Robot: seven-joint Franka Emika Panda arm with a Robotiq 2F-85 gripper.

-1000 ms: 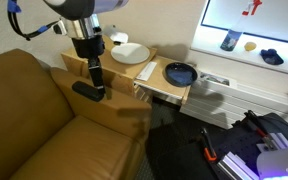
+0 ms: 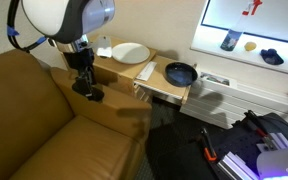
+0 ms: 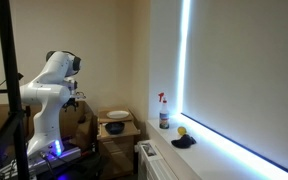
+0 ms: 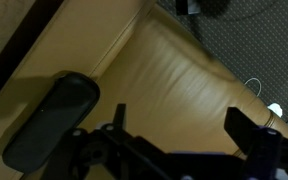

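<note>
A black, rounded oblong object (image 4: 52, 122) lies on the tan leather sofa at the left of the wrist view. My gripper is open, its dark fingers wide apart with only bare leather visible between them. The black object is outside the fingers, on the left finger's side. In exterior view 1 the gripper (image 2: 89, 84) points down close to the black object on the sofa's arm, partly covering it; whether they touch I cannot tell. Far off in exterior view 2, the white arm (image 3: 52, 95) reaches over the sofa.
Behind the sofa arm, a wooden table bears a white plate (image 2: 131, 53) and a black pan (image 2: 181, 73). A spray bottle (image 2: 231, 39) and a dark cloth (image 2: 272, 57) rest on the windowsill. Dark floor lies right of the sofa (image 2: 94, 150).
In exterior view 1 the arm and gripper have shifted left over the last second, now overlapping the black object more. That object appears to stay in place.
</note>
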